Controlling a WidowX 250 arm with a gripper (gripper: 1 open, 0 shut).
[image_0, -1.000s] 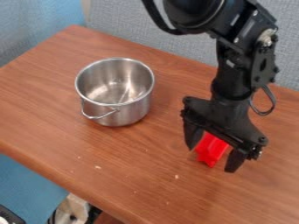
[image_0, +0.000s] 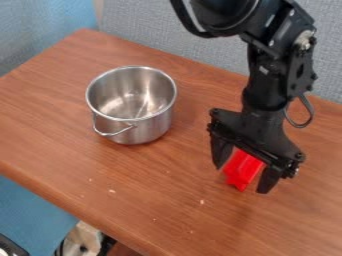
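Observation:
My black gripper (image_0: 243, 168) is low over the right side of the wooden table, its two fingers on either side of a red object (image_0: 241, 172) that rests there, partly hidden by the gripper. Whether the fingers touch it or grip it I cannot tell. A steel pot (image_0: 131, 104) with wire handles stands upright to the left of the gripper, apart from it.
The wooden table (image_0: 114, 200) is clear at the front left and far left. A grey textured wall (image_0: 160, 35) runs behind it. Some clutter sits below the table's front left edge.

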